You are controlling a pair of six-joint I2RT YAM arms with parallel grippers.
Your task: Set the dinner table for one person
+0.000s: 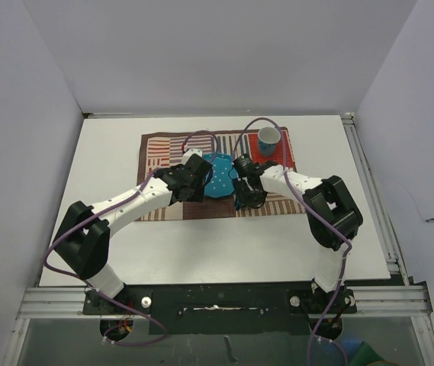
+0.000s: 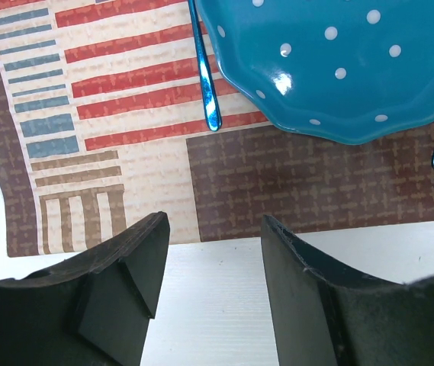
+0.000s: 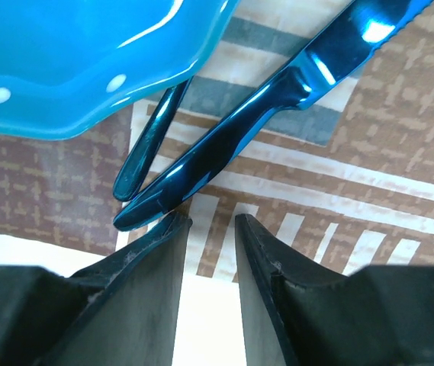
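Note:
The blue polka-dot plate rests on the striped placemat. In the left wrist view a slim blue utensil handle lies along the plate's left side. Right of the plate, a blue knife lies slanted, its handle end crossing close to a second, thinner blue handle that runs partly under the plate rim. My right gripper is low over the mat's front edge, part open and empty; its left fingertip is at the knife's handle end. My left gripper stands open and empty near the mat's front edge.
A pale blue cup stands on a red patch at the placemat's back right corner. White table in front of the mat is clear, as is the strip at the far left.

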